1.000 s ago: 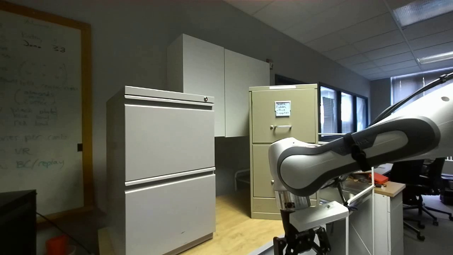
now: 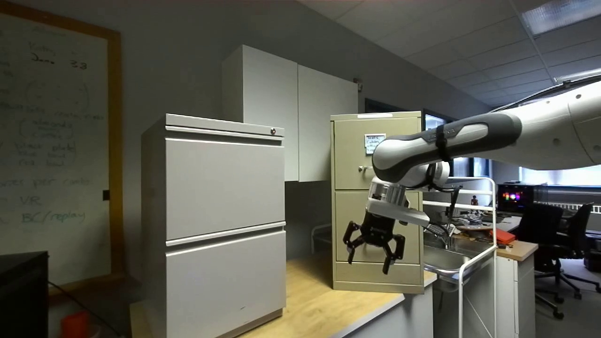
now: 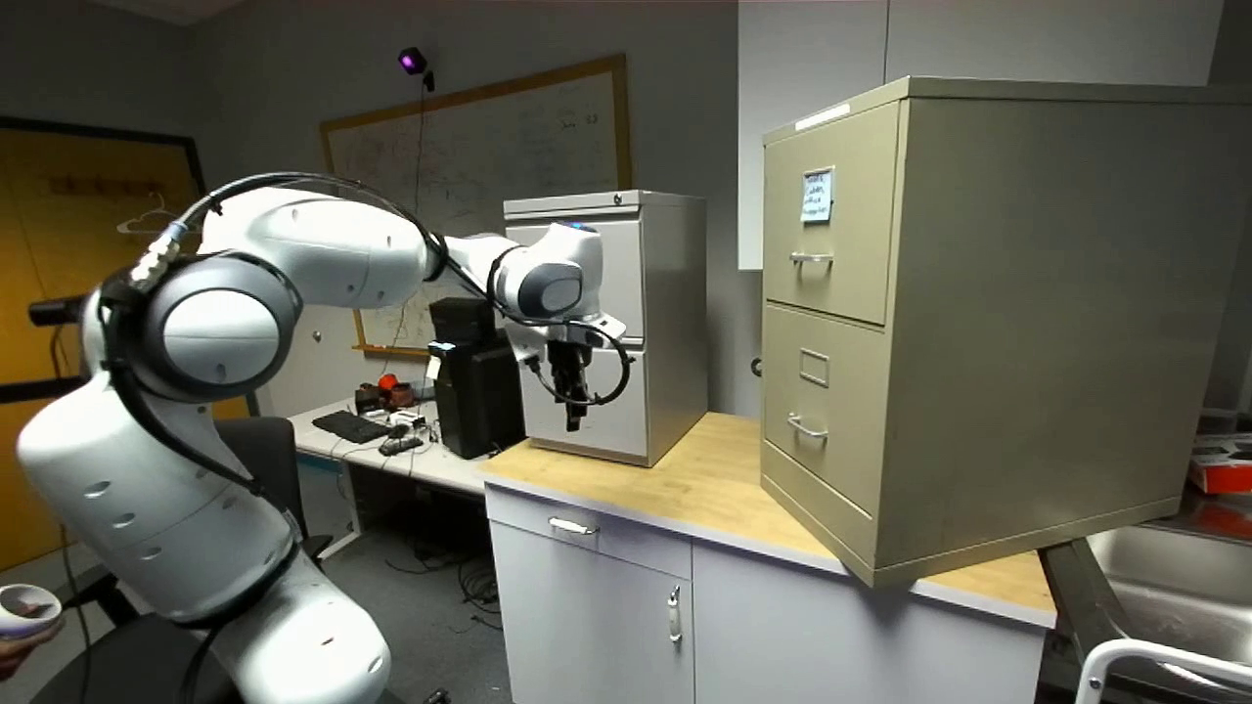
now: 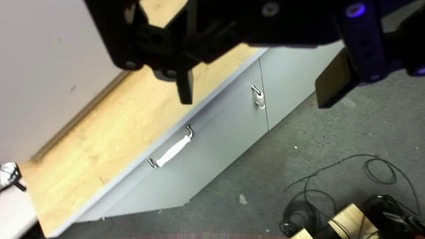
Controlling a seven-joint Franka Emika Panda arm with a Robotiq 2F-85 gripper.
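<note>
My gripper [image 2: 369, 265] stands open in mid-air, its black fingers spread with nothing between them. In exterior view 1 it appears in front of the tan filing cabinet [image 2: 350, 225]. Exterior view 2 places the gripper [image 3: 574, 424] in front of the light grey filing cabinet [image 3: 675, 317], above the level of the wooden counter [image 3: 728, 452]. From the wrist, two spread fingertips frame the counter edge and the grey cupboard front below, which has a white drawer handle [image 4: 174, 150] and a door handle [image 4: 259, 97]. Both filing cabinets have their drawers closed.
A sink [image 3: 1156, 587] and a white metal rail [image 2: 496, 225] lie beyond the tan cabinet. Coiled cables [image 4: 304, 215] rest on the floor. A black computer tower [image 3: 478, 393] stands on a side desk. The counter between the two cabinets is bare.
In exterior view 1 the arm has lifted, bringing my gripper up from the bottom edge of the picture and slightly left. The cabinets have not moved.
</note>
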